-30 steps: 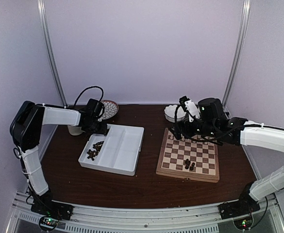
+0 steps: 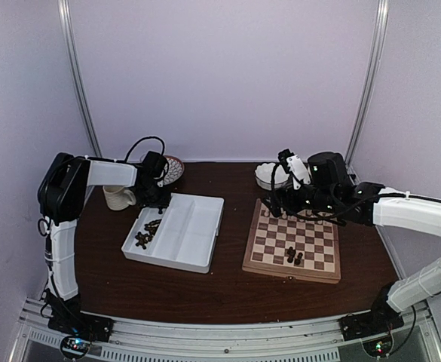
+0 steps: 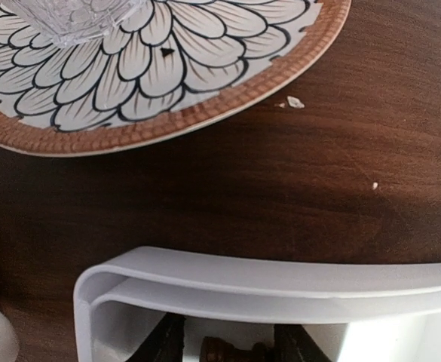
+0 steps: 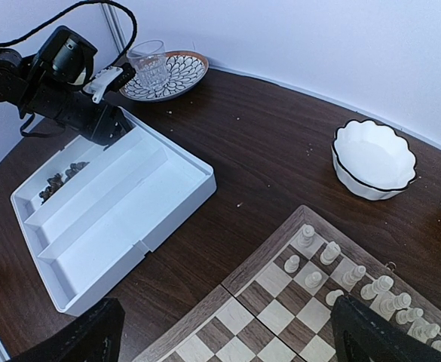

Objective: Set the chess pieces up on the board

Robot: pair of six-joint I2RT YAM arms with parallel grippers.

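At the far end of the white tray [image 2: 194, 264], my left gripper is low inside the left compartment. It is shut on a dark chess piece [image 3: 224, 353], only partly visible at the lower edge of the left wrist view. Several other dark pieces [image 2: 144, 237] lie loose in that compartment. The chess board [image 4: 241, 317] carries white pieces [image 4: 381, 285] along its far side, while a few dark pieces [image 2: 291, 254] stand near its front. Over the far left part of the board, my right gripper stays open, with nothing between its wide-apart fingers.
Behind the tray sits a patterned plate [image 4: 186, 72] bearing a clear glass [image 4: 151, 66]. A mug [image 2: 117, 198] stands left of the tray. Beyond the board is a white scalloped bowl [image 4: 372, 157]. Bare table [image 2: 231, 226] separates tray and board.
The left arm has shifted right and its gripper has gone slightly lower at the tray's far end. The right arm and the board are unchanged.
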